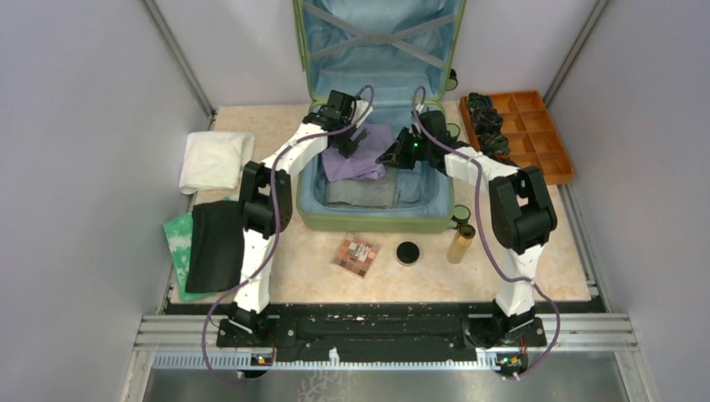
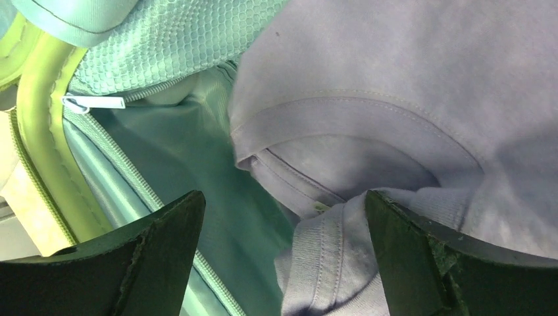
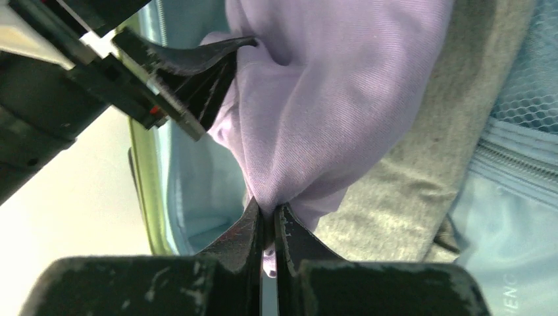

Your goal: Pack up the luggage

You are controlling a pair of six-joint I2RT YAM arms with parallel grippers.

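The open green suitcase (image 1: 377, 222) holds a purple garment (image 1: 352, 167) over a grey folded cloth (image 1: 360, 195). My left gripper (image 1: 350, 142) is open above the garment's upper left, inside the case; its left wrist view shows fabric below and between its spread fingers. My right gripper is shut on a narrow bunched fold of the purple garment, at its right side in the top view.
Folded white towel (image 1: 213, 159) and black cloth (image 1: 213, 247) lie left. An orange divided box (image 1: 540, 142) with dark bundles sits right. A palette (image 1: 356, 255), black round tin (image 1: 408, 253) and gold bottle (image 1: 460, 244) stand in front.
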